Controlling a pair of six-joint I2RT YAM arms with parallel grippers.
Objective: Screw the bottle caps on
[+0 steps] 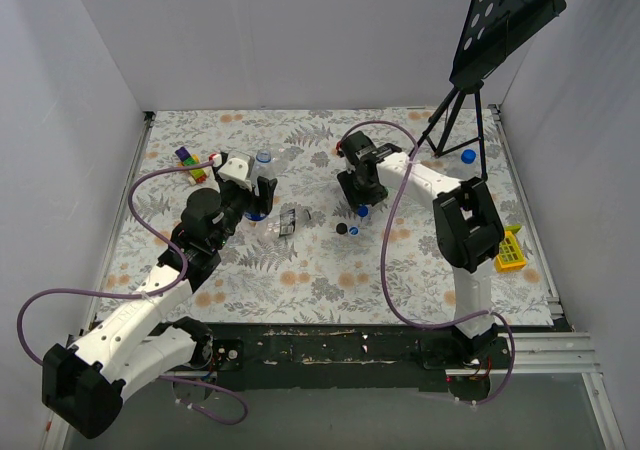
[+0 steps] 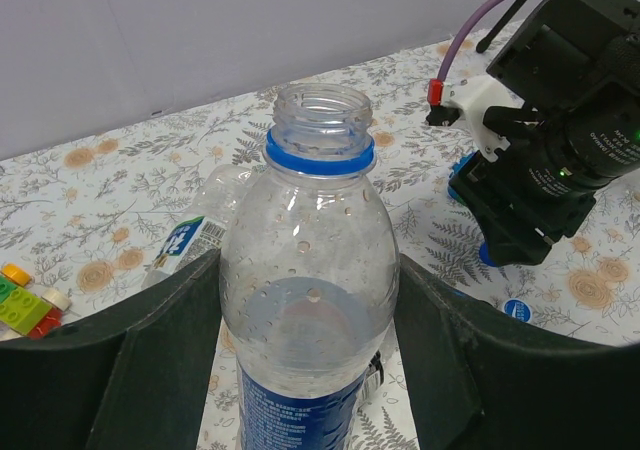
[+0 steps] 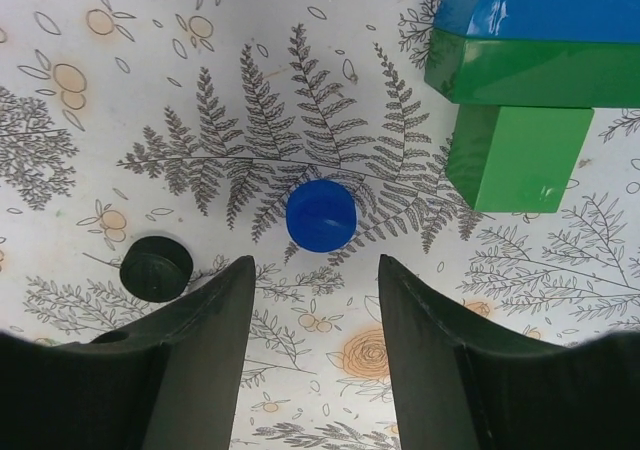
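Observation:
A clear, capless bottle with a blue neck ring and blue label stands upright between the fingers of my left gripper, which press on both its sides. My right gripper is open and points down, its fingertips just short of a blue cap lying on the table. That cap shows at the lower edge of the right gripper in the top view. Nothing is between the right fingers. A black cap lies to the left of them, and another blue cap lies nearby.
Another bottle lies on its side right of the held one. Coloured blocks sit at the back left; green and blue blocks stand close to the right gripper. A yellow basket is far right. The front middle is clear.

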